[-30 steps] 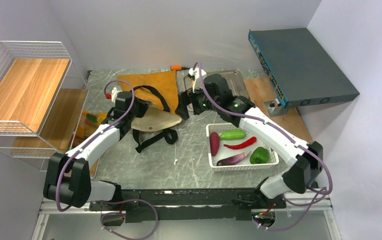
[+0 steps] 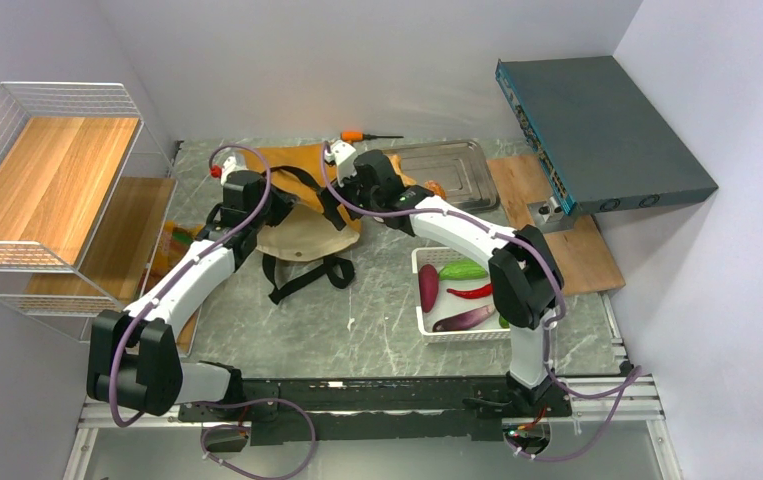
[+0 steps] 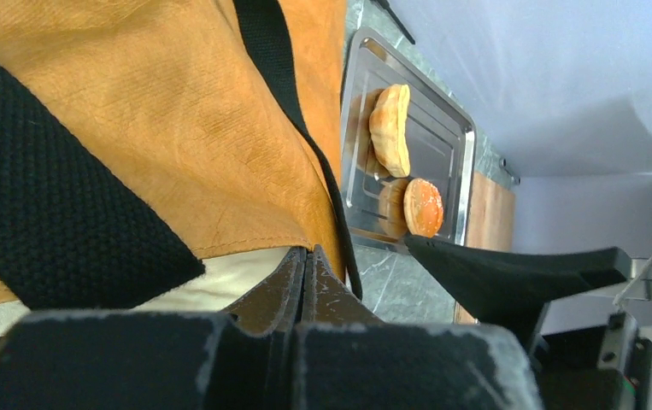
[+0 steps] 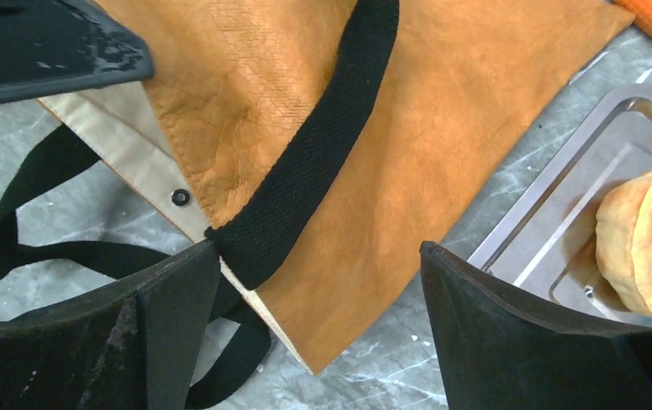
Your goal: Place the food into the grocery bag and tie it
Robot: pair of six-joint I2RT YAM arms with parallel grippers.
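The orange grocery bag (image 2: 309, 158) with a cream inside and black straps lies at the back of the counter, its upper side lifted and its mouth open. My left gripper is shut on the orange edge of its mouth, where the fabric runs into the fingertips. My right gripper is open above the bag's right corner, with orange fabric and a black strap (image 4: 322, 145) showing between its fingers. A pastry (image 3: 390, 130) and a sesame bun (image 3: 423, 207) rest on the metal tray (image 3: 363, 184). A white basket (image 2: 462, 337) holds eggplants (image 2: 465, 319), a red pepper (image 2: 471, 293) and a green vegetable (image 2: 463, 270).
An orange-handled screwdriver (image 2: 354, 135) lies behind the bag. A wire shelf (image 2: 77, 265) stands at the left. A dark box (image 2: 607, 130) overhangs the wooden board (image 2: 587, 262) at the right. The front middle counter is clear.
My right gripper has moved left from beside the tray to over the bag's right corner, its arm now covering part of the basket. The left gripper has shifted slightly up with the bag's edge.
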